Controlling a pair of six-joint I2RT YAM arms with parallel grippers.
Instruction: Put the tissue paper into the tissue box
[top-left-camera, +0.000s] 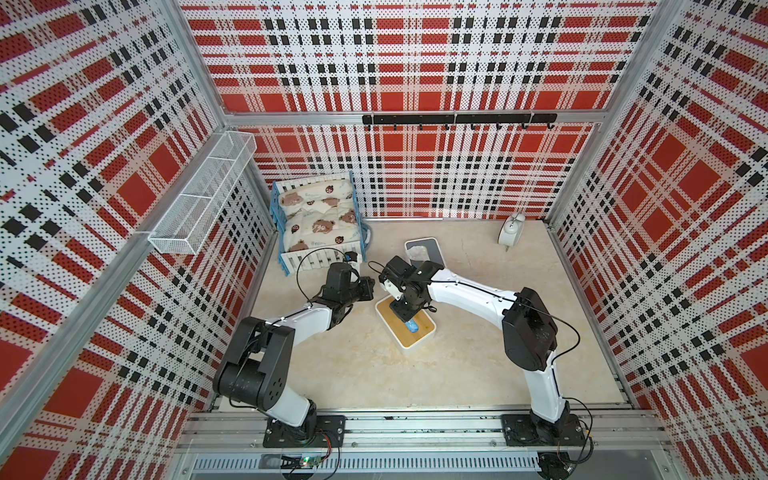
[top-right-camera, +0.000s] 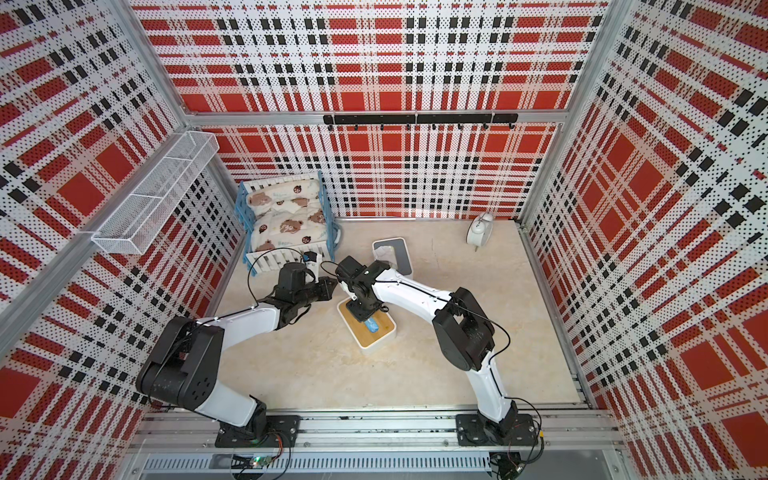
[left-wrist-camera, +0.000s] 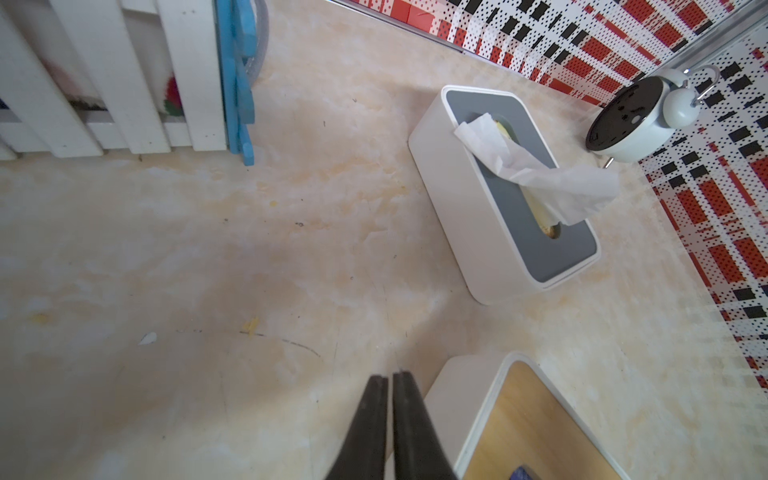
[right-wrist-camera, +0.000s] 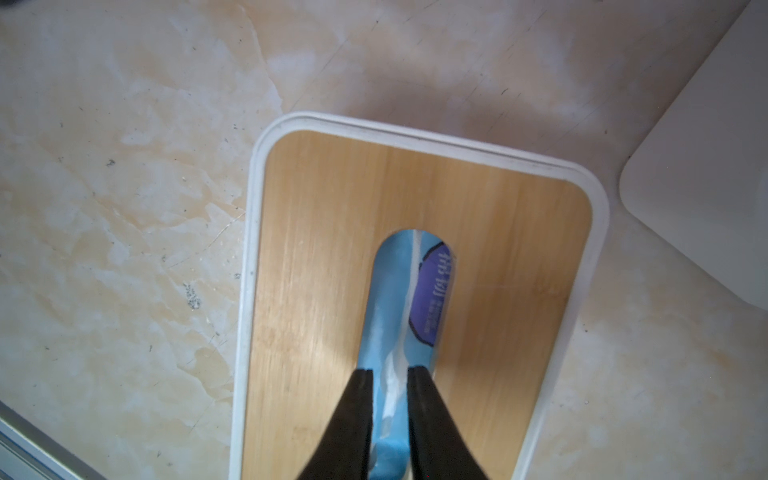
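The wood-lidded tissue box (right-wrist-camera: 304, 240) shows a blue-and-white tissue packet (right-wrist-camera: 396, 304) through its slot. Over that slot, my right gripper is slightly open, fingertips at the packet; whether they touch it is unclear. My left gripper is shut beside that box in the left wrist view, with nothing visible between its fingertips. Behind, a grey-topped tissue box (left-wrist-camera: 560, 248) has a white tissue (left-wrist-camera: 512, 160) lying out of its slot.
A toy crib with bedding (top-left-camera: 316, 220) stands at the back left, a white clock (top-left-camera: 510, 232) at the back right. A wire basket (top-left-camera: 192, 204) hangs on the left wall. The table's front and right (top-left-camera: 520, 256) have bare room.
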